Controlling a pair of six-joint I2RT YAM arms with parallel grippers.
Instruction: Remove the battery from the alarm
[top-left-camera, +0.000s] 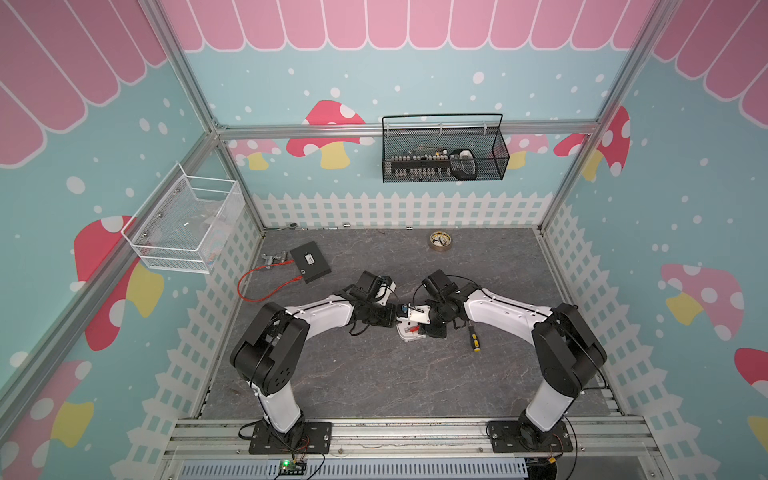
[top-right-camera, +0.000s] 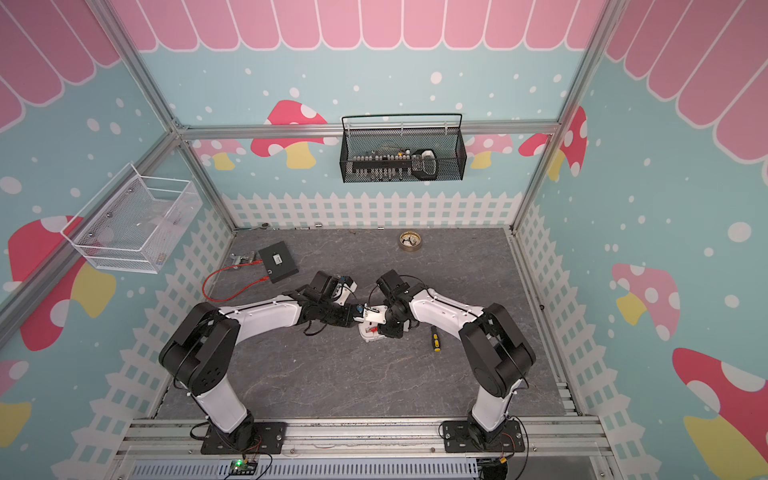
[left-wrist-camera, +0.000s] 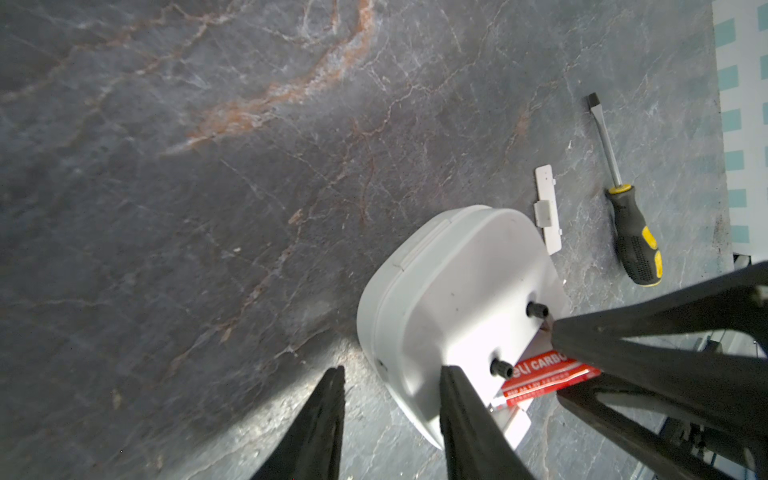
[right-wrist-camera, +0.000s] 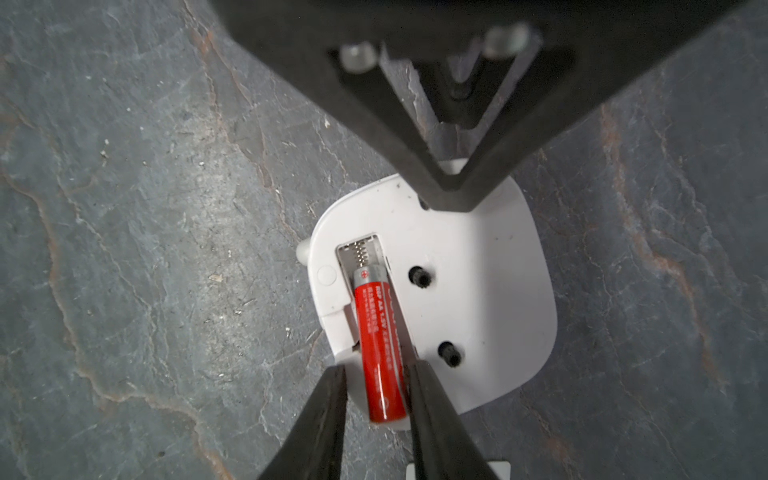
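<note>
The white alarm (right-wrist-camera: 488, 296) rests on the grey table (right-wrist-camera: 160, 160), its battery bay exposed. In the right wrist view a red AA battery (right-wrist-camera: 380, 336) lies along the bay, against the coiled spring at one end. My right gripper has its fingertips either side of the battery's lower part, part open; whether they grip it cannot be told. My left gripper is part open at the alarm's side, one fingertip against the casing. A small white cover (left-wrist-camera: 546, 200) lies beside the alarm.
A yellow-black screwdriver (top-left-camera: 474, 337) lies just in front of the right arm's forearm, right of the alarm. A tape roll (top-left-camera: 440, 240) stands at the back, a dark box (top-left-camera: 316, 268) with red cord at left. Baskets hang on the walls. The front table area is clear.
</note>
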